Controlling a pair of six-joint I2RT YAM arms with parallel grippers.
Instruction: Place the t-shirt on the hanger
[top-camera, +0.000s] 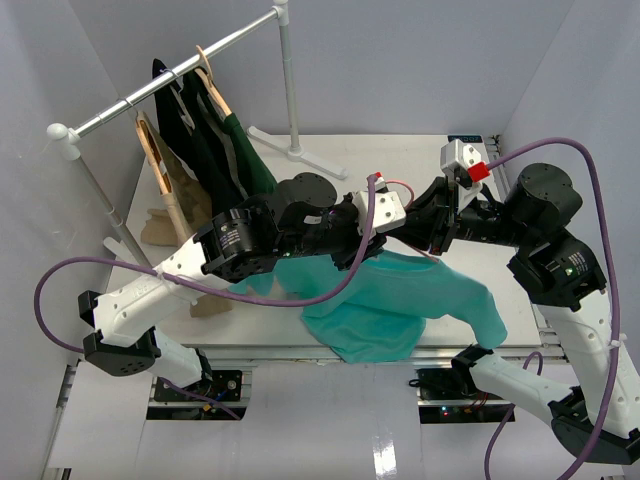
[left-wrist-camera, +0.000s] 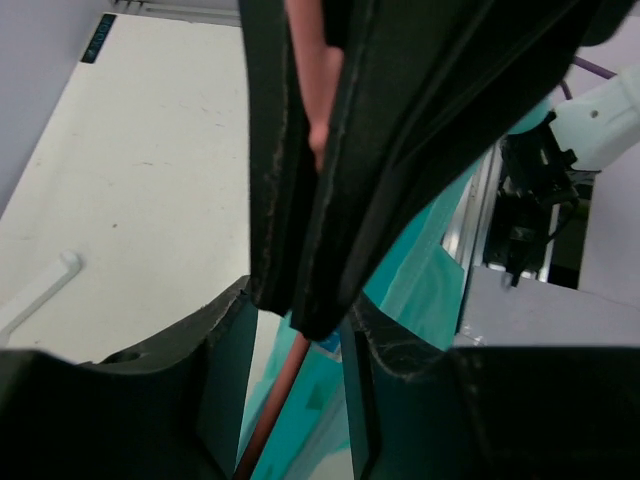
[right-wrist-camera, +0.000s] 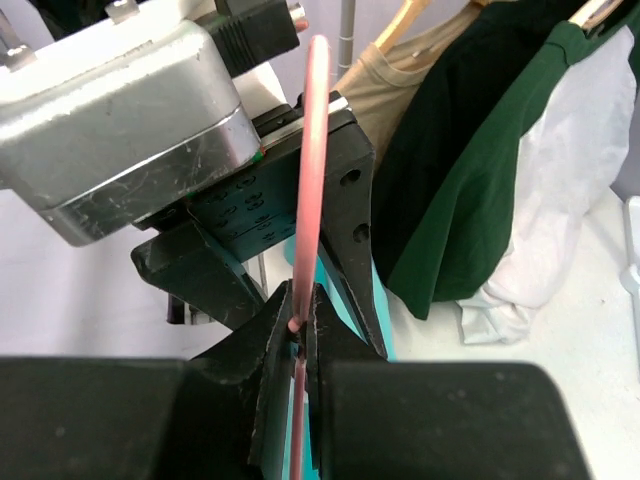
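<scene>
The teal t-shirt hangs over the pink hanger, lying toward the table's front edge. My right gripper is shut on the hanger, as the right wrist view shows. My left gripper is close beside it at the hanger; in the left wrist view its fingers are on either side of the hanger's rod below the right gripper's fingertips. Whether they are closed on it I cannot tell. The top view hides much of both grippers behind the arms.
A white clothes rack at the back left holds dark and beige garments on hangers. The white table is clear at the back middle and right.
</scene>
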